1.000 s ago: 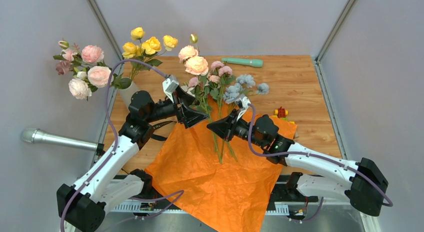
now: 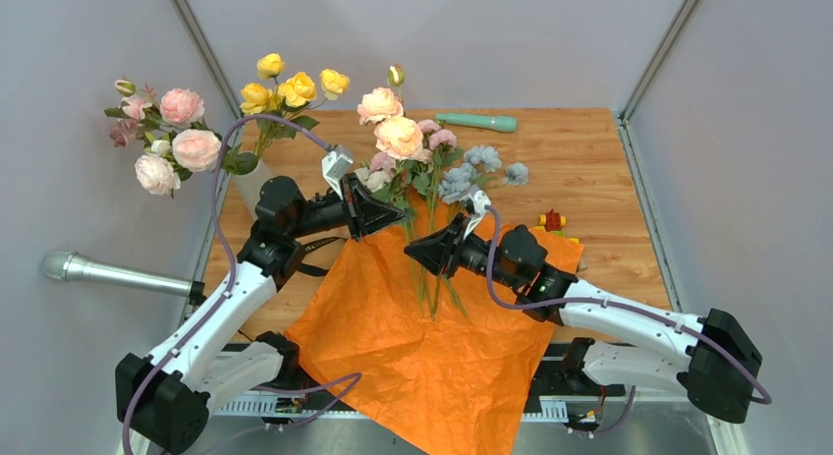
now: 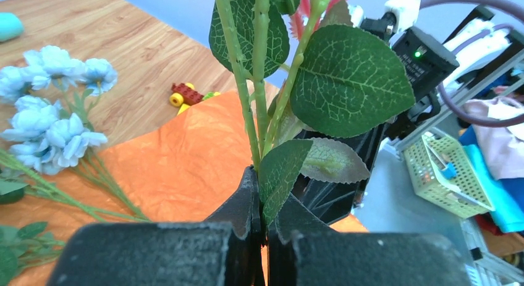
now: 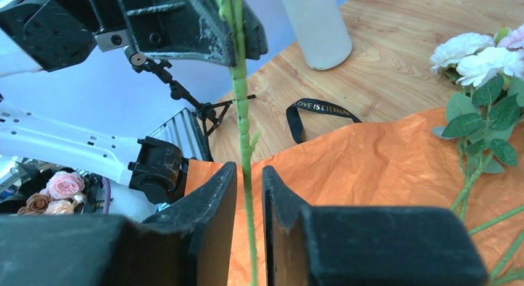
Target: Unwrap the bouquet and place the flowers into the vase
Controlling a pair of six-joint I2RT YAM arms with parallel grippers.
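Observation:
The peach rose spray [image 2: 400,138] stands up over the orange paper, held partway along its stem. My left gripper is shut on this green stem [image 3: 261,70], just under the leaves. Lower on the same stem, my right gripper has its fingers slightly parted, with a gap on each side of the stem [image 4: 242,119]. The white vase [image 2: 251,185] is behind the left arm, with yellow roses [image 2: 298,88] and pink roses [image 2: 181,107] in it. Mauve flowers [image 2: 442,139] and blue flowers [image 2: 458,180] lie on the paper.
Orange paper [image 2: 413,376] covers the middle of the table. A black ribbon [image 4: 295,120] lies between paper and vase. The teal tube [image 2: 476,122] is at the back; a small toy [image 2: 552,221] sits right. Bare wood [image 2: 599,170] shows at the right.
My left gripper has closed on the stem. The peach roses have shifted a little to the right.

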